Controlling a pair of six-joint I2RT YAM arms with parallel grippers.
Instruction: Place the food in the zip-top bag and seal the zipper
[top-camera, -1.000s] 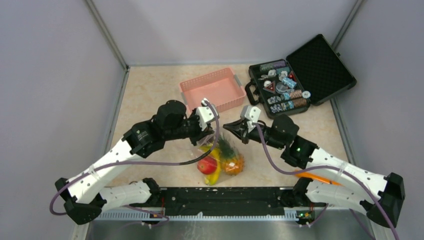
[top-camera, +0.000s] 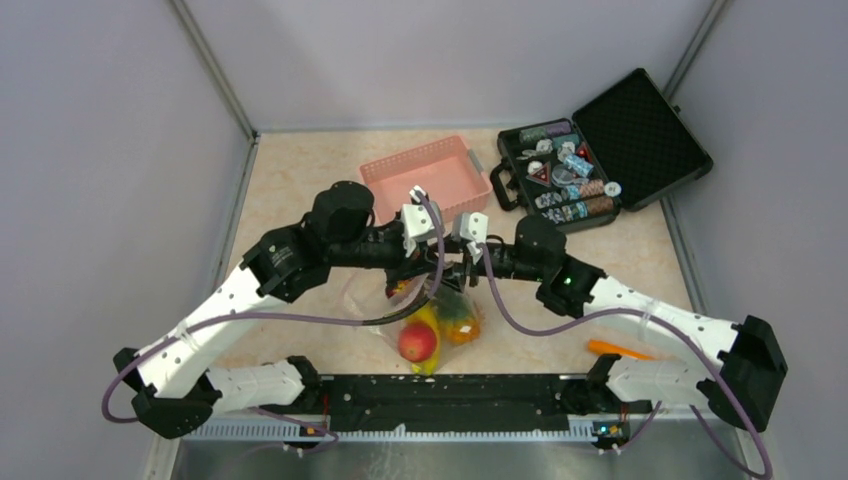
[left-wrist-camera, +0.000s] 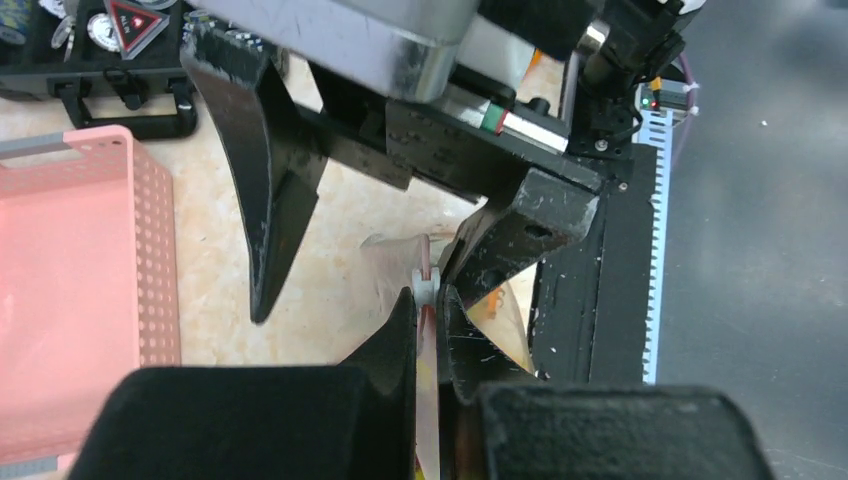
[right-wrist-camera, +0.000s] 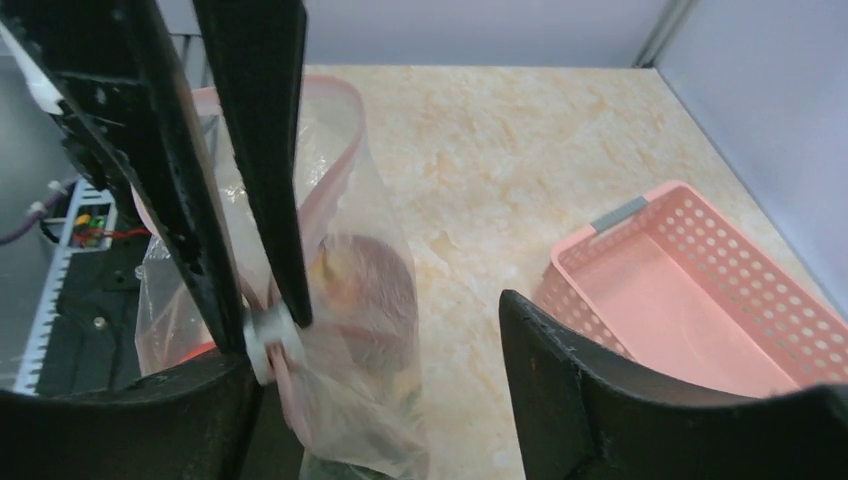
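The clear zip top bag (top-camera: 365, 300) (right-wrist-camera: 370, 380) holds a red apple (top-camera: 418, 341), yellow banana (top-camera: 425, 365) and pineapple (top-camera: 460, 325). In both wrist views my left gripper is shut on the bag's zipper at its white slider (left-wrist-camera: 425, 286) (right-wrist-camera: 270, 345). My right gripper is open around that spot, one finger on each side, apart from each other; whether it touches the bag is unclear.
A pink basket (top-camera: 420, 170) stands behind the bag. An open black case (top-camera: 640, 140) of small items is at back right. An orange object (top-camera: 615, 350) lies at front right. The table's left part is clear.
My right gripper has moved left and up to meet the left gripper and has opened. The left arm has risen slightly, and the bag has shifted.
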